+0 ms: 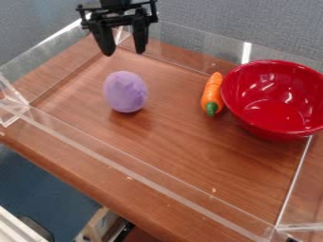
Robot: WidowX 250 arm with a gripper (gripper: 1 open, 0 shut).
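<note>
My black gripper [124, 45] hangs at the top left, above and behind a pale purple, egg-shaped object [125, 92], open with nothing between its two fingers. The purple object rests on the wooden table. To the right lies an orange carrot [213, 92] with a green end, beside a large empty red bowl [271, 106].
Clear low walls [139, 171] border the wooden work area [164, 151]. The front and middle of the table are free. A grey wall stands behind, and a dark floor shows at the lower left.
</note>
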